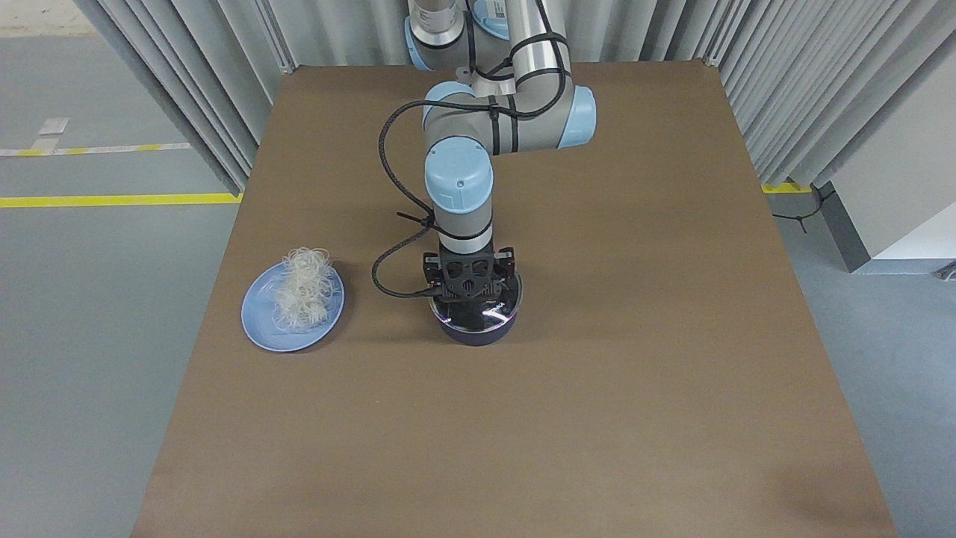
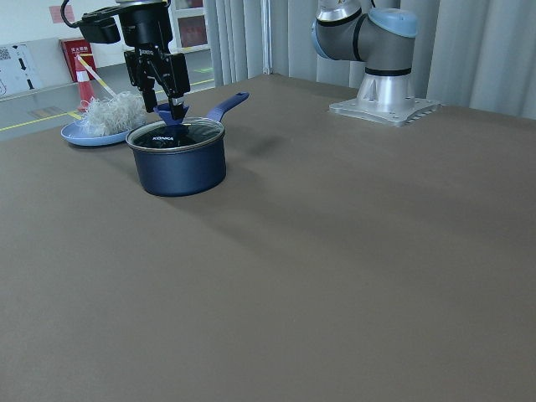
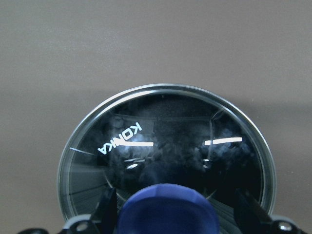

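A dark blue pot with a glass lid and a blue handle stands on the table, mostly under the arm in the front view. My gripper is right over the lid, its fingers open on either side of the blue lid knob in the wrist view. Whether they touch the knob is unclear.
A blue plate holding pale stringy strands sits left of the pot. The brown table is clear to the right and front. The arm's base stands at the back.
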